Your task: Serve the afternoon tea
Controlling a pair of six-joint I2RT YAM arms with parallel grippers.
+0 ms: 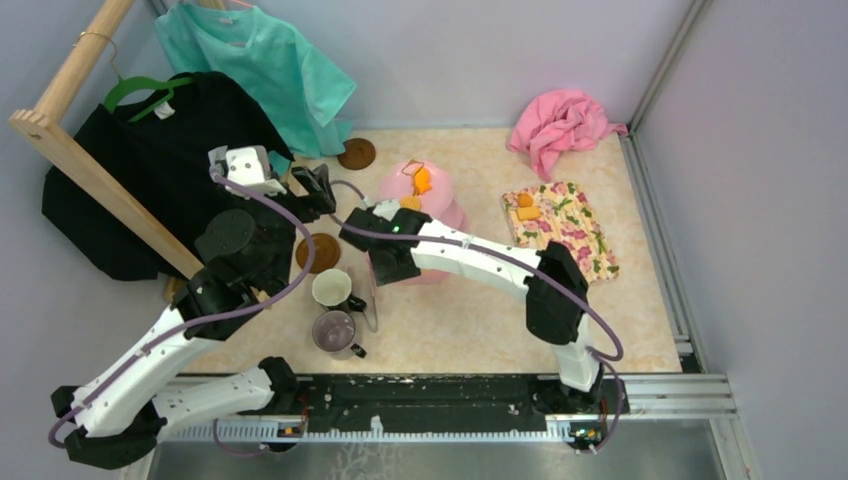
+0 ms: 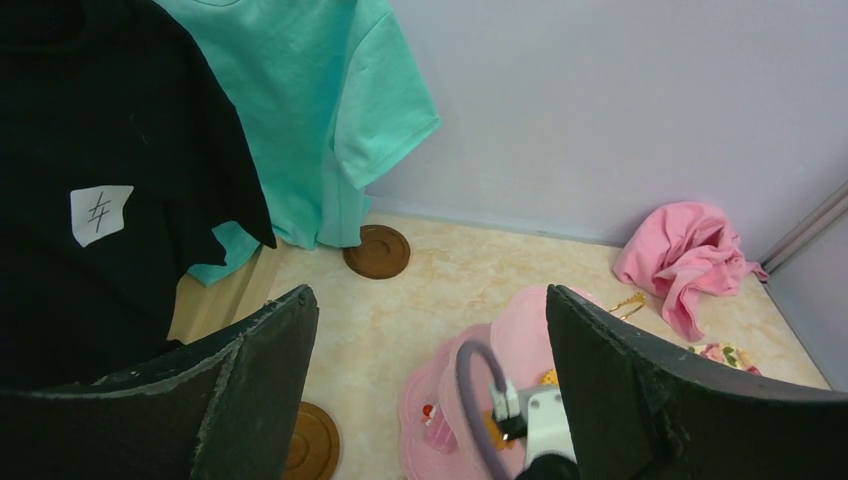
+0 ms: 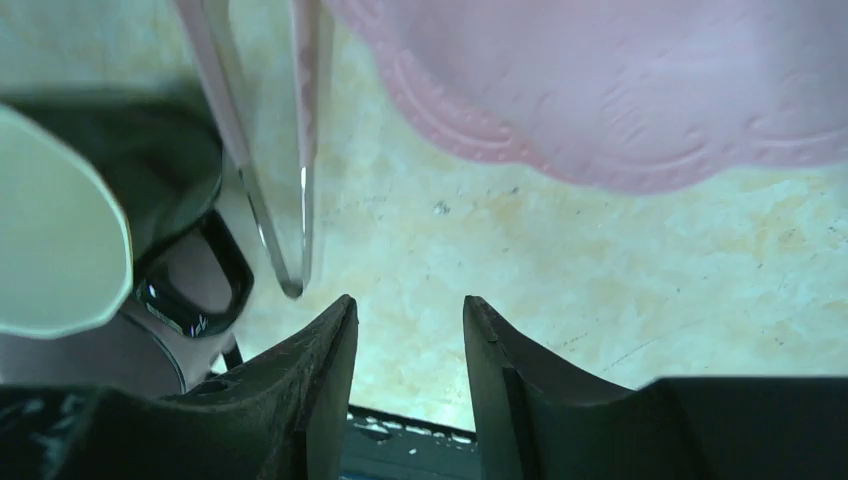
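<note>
The pink tiered stand (image 1: 432,185) with orange pieces sits mid-table, partly under my right arm; its scalloped tray (image 3: 600,100) fills the upper right of the right wrist view. Slim pink-and-metal tongs (image 3: 304,190) lie beside it, left of centre. A white-lined mug (image 1: 331,284) and a grey mug (image 1: 334,330) stand to their left. My right gripper is over bare table near the tongs, fingers apart with nothing between. My left gripper stands open and empty at upper left, by the clothes rack.
Brown coasters (image 1: 356,153) (image 1: 318,254) lie left of the stand. A floral board (image 1: 585,245) with orange pieces and a crumpled pink cloth (image 1: 560,130) lie right. Hanging shirts (image 1: 255,70) border the left. The front-right table is clear.
</note>
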